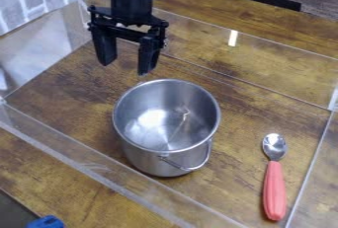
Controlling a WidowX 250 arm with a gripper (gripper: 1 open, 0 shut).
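My black gripper (126,52) hangs above the wooden floor of the workspace, behind and a little left of a steel pot (149,141). Its two fingers are spread apart, with nothing seen between them. The pot stands upright and looks empty, with a thin handle at its front right. A spoon (275,184) with a pink-red handle lies to the right of the pot, bowl end toward the back.
Clear low walls border the workspace (59,92). The back right and left parts of the floor are clear. A blue object (46,221) sits at the bottom left corner, outside the walls.
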